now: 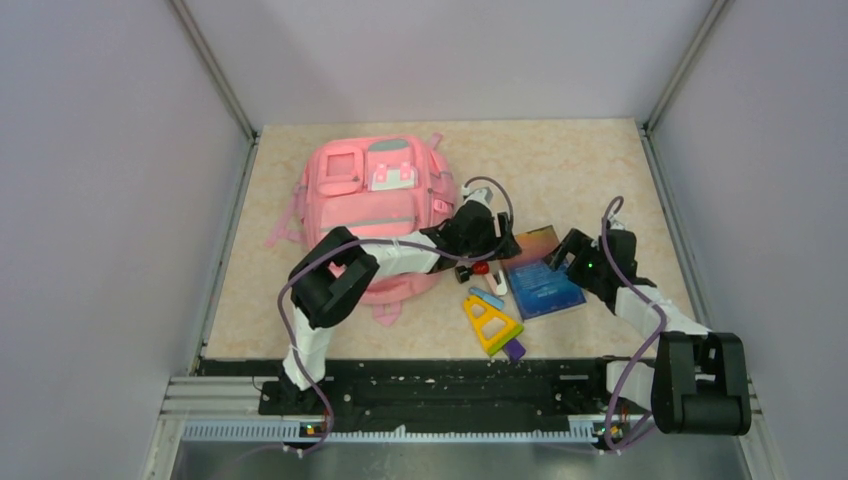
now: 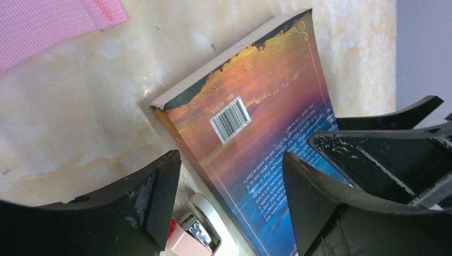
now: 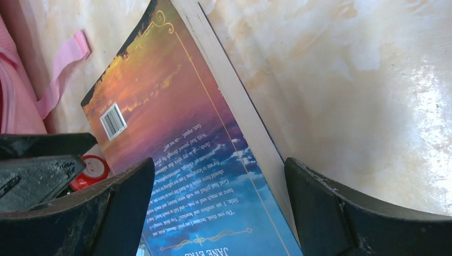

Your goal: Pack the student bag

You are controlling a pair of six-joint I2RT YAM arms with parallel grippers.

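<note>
A book [image 1: 545, 285] with an orange-to-blue cover lies flat on the table, both grippers at its sides. In the left wrist view my left gripper is open; the book's near left edge and barcode show between its fingers. My right gripper also stands open, one finger close by the book's pale page edge and the other above the cover. Whether either finger touches the book I cannot tell. The pink bag [image 1: 365, 215] lies on the left of the table, partly covered by the left arm.
Left of the book lie a red-and-black item [image 1: 478, 268], a pink-and-white item [image 1: 496, 284], a blue piece [image 1: 486, 297], a yellow triangle [image 1: 490, 323] and a purple block [image 1: 514, 349]. The table's back right is clear.
</note>
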